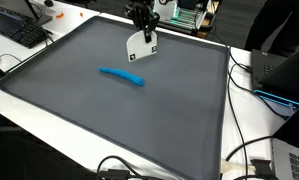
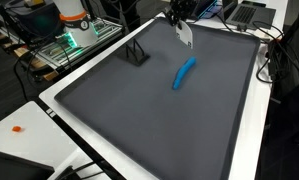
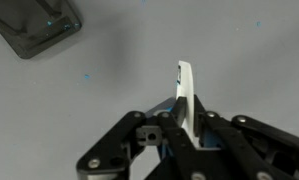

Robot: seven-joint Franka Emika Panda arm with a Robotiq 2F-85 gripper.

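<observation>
A thin white card-like piece (image 1: 141, 46) with small dark marks hangs upright from my gripper (image 1: 144, 30), which is shut on its upper end. In exterior view 2 the white piece (image 2: 184, 33) appears near the mat's far edge. Seen from the wrist, the white piece (image 3: 186, 90) is nearly edge-on between the fingers of my gripper. On the mat, in front of the white piece, lies a blue curved stick (image 1: 121, 75). Whether the card's lower edge touches the mat, I cannot tell.
A dark grey mat (image 1: 139, 115) covers most of the white table. Towards one side stands a black stand (image 2: 137, 52). A keyboard (image 1: 17, 28) and cables lie beyond the mat's edge. The front half of the mat is clear.
</observation>
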